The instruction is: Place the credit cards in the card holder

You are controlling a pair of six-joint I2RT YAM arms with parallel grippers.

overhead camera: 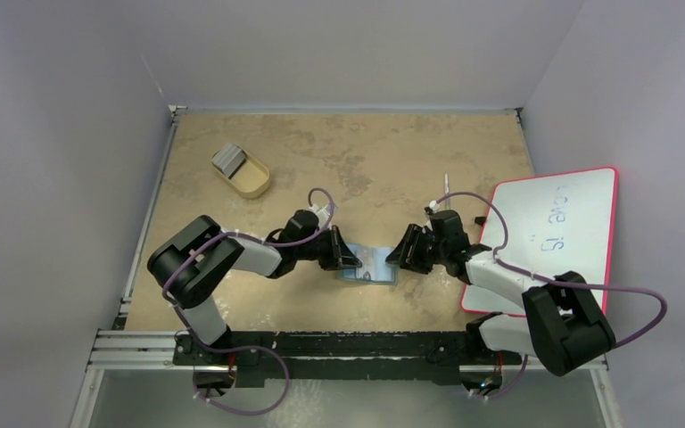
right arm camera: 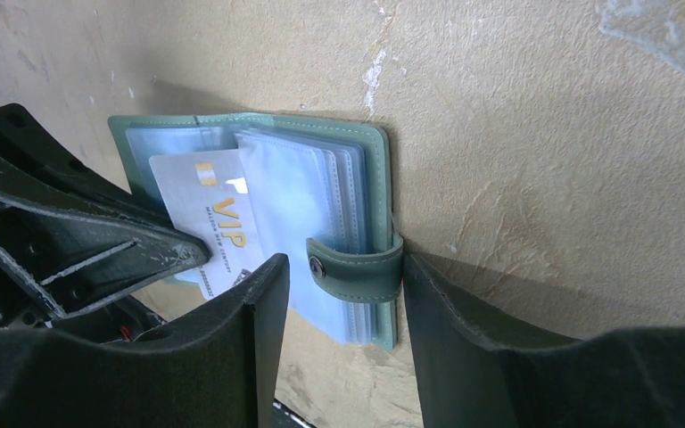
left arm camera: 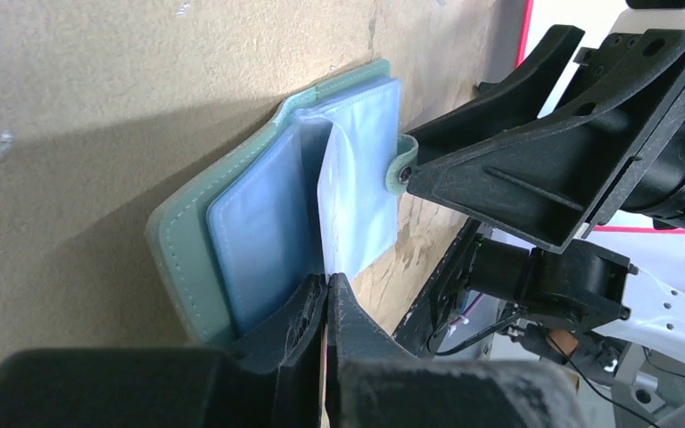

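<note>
The open card holder (overhead camera: 376, 267), green-edged with blue sleeves, lies on the table between my grippers. A VIP card (right arm camera: 210, 209) lies among its sleeves, upper part visible in the right wrist view. My left gripper is shut, its tips at the middle sleeve, whose edge stands raised; whether anything thin is between them is unclear. My right gripper is part open, its fingertips either side of the holder's snap strap (right arm camera: 357, 272) at the right edge.
A tan tray (overhead camera: 254, 178) with a grey stack (overhead camera: 229, 159) sits back left. A red-edged whiteboard (overhead camera: 553, 214) occupies the right side. The table's back middle is clear.
</note>
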